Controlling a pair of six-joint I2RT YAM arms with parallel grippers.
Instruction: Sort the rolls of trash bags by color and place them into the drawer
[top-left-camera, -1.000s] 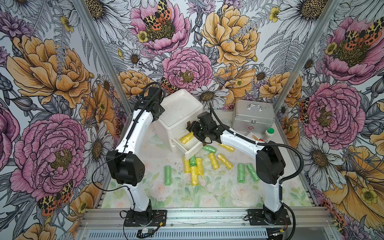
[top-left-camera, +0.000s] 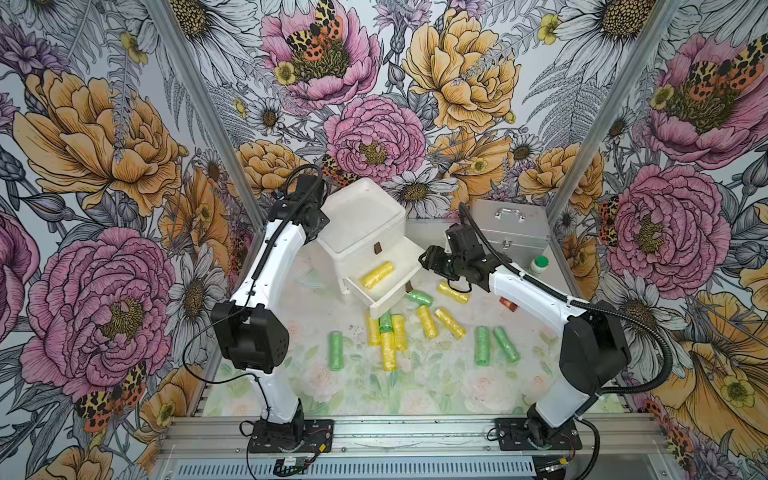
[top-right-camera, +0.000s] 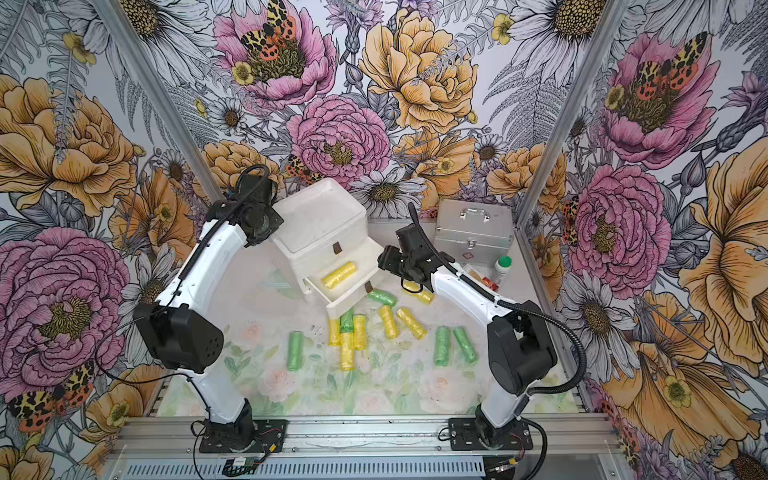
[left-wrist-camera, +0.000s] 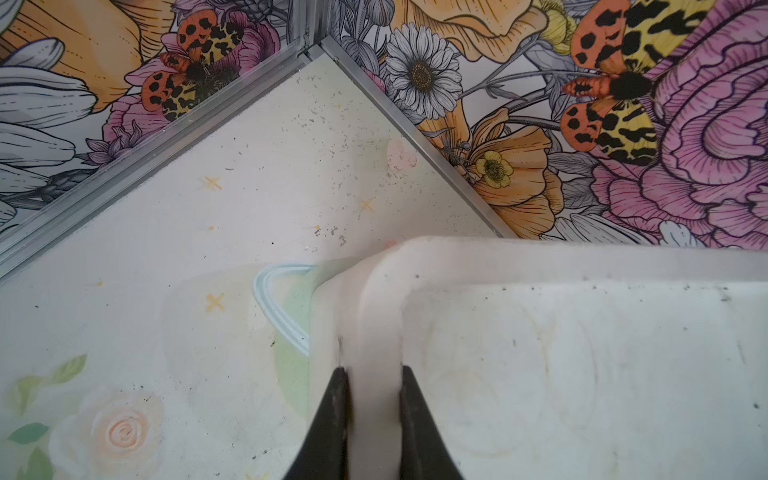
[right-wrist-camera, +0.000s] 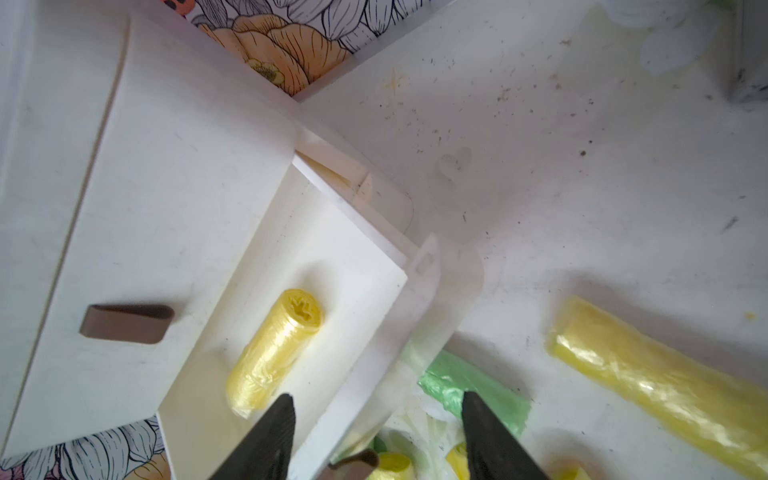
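Observation:
The white drawer box (top-left-camera: 360, 208) stands at the back middle, its lower drawer (right-wrist-camera: 360, 360) pulled out with a single yellow roll (right-wrist-camera: 272, 352) lying in it. My left gripper is shut on the box's top rim (left-wrist-camera: 376, 336) at a corner. My right gripper stands open and empty beside the drawer's right side. Loose on the table in front and to the right lie several yellow rolls (top-left-camera: 449, 321) and several green rolls (top-left-camera: 482, 345), including a green one (right-wrist-camera: 472, 388) beside the drawer.
A metal case (top-right-camera: 472, 228) stands at the back right, with a green-capped bottle (top-right-camera: 502, 268) and small red items near it. The front of the table is mostly clear between the arm bases.
My right gripper has moved right and away from over the drawer, uncovering the yellow roll inside. The left arm has stayed in place.

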